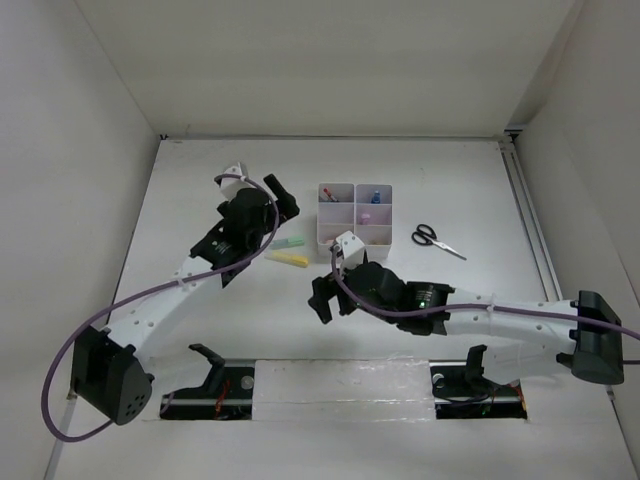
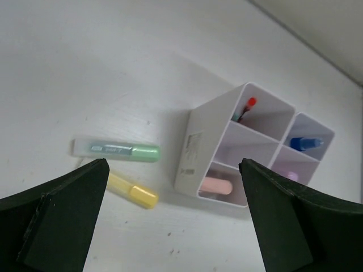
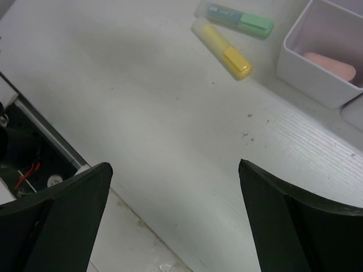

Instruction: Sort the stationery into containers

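A white six-compartment organizer point(image 1: 355, 219) holds red items, a blue bottle point(image 2: 303, 143), a pink item and a pink eraser-like piece point(image 3: 330, 66). Left of it lie a green highlighter point(image 2: 116, 149) and a yellow highlighter point(image 2: 133, 190). Black-handled scissors point(image 1: 432, 240) lie to its right in the top view. My left gripper point(image 1: 282, 201) is open, left of the organizer and above the table. My right gripper point(image 1: 322, 300) is open, below the highlighters and organizer in the top view, nothing between its fingers.
The white table point(image 1: 190, 170) has walls around it. Free surface lies at the back and right of the organizer. A dark recessed strip with wires runs along the front edge.
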